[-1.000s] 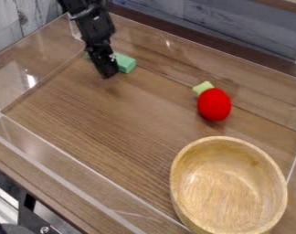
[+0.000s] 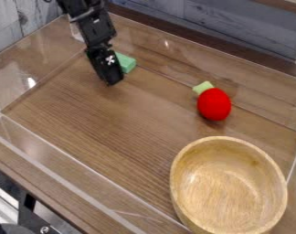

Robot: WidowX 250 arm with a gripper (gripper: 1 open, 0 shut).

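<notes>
My gripper [image 2: 111,71] hangs low over the wooden table at the upper left, its dark fingers in front of a green block [image 2: 126,62] that shows at its right side. Whether the fingers are touching the block, or how far apart they stand, is too small to tell.
A red ball [image 2: 214,103] with a small pale green piece [image 2: 201,88] behind it sits at the middle right. A large wooden bowl [image 2: 227,146] fills the lower right. The middle and lower left of the table are bare.
Since about a second ago my gripper has come down and toward the viewer, still standing in front of the green block, which is partly hidden by it.
</notes>
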